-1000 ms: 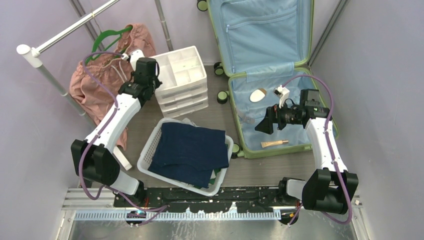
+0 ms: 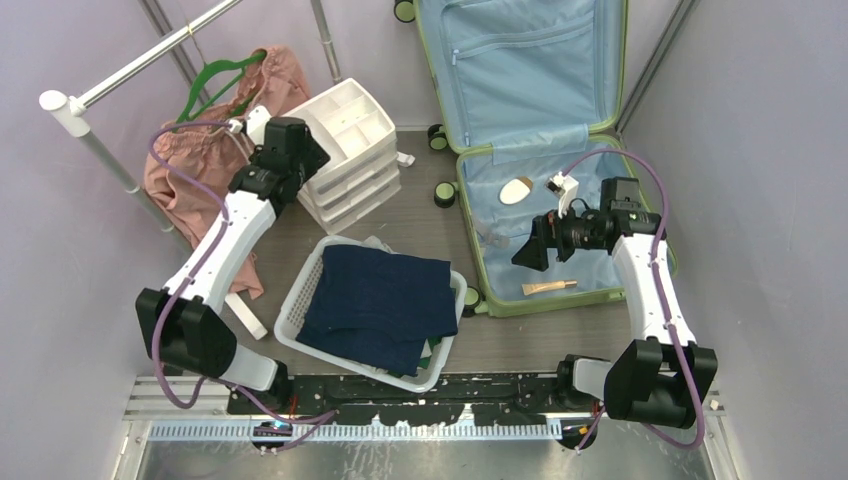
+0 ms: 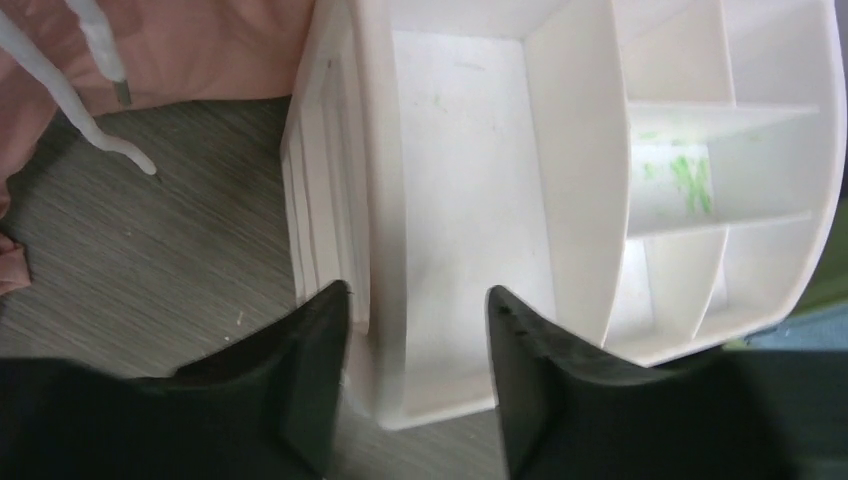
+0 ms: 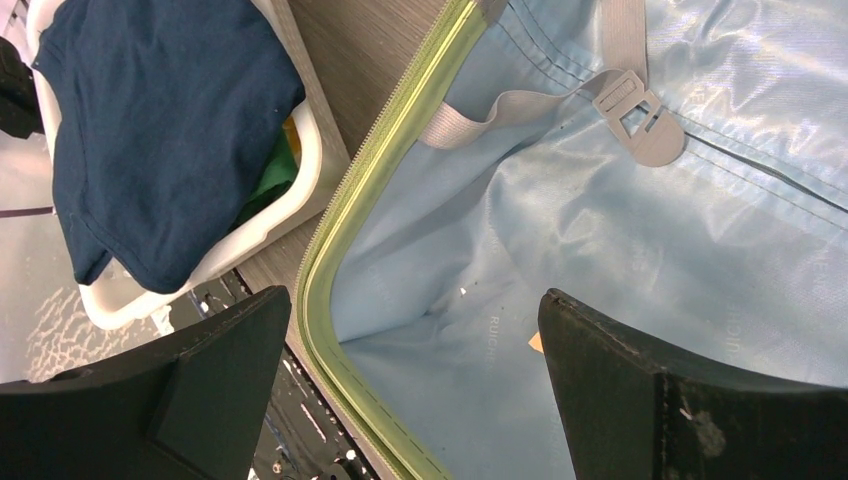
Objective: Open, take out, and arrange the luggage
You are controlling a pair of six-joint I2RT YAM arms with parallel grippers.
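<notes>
A white drawer organizer [image 2: 350,130] with a compartment top stands at the back left. My left gripper is part open over its near side, its fingers either side of the white rim, not visibly closed on it. The green suitcase [image 2: 516,38] lies open on the right, its blue base holding a white oval item [image 2: 516,190] and a tan tube-like item [image 2: 548,287]. My right gripper hangs open over that base, nothing between its fingers. A white basket [image 2: 290,310] of folded navy clothing [image 2: 375,300] sits at the front centre.
A pink garment [image 2: 185,170] on a green hanger hangs from the white rack [image 2: 150,60] behind my left arm. A white bar [image 2: 245,315] lies beside the basket. Bare floor shows between organizer and suitcase.
The organizer has shifted slightly toward the back left and turned. My left gripper has moved leftward with it. The right arm is nearly still.
</notes>
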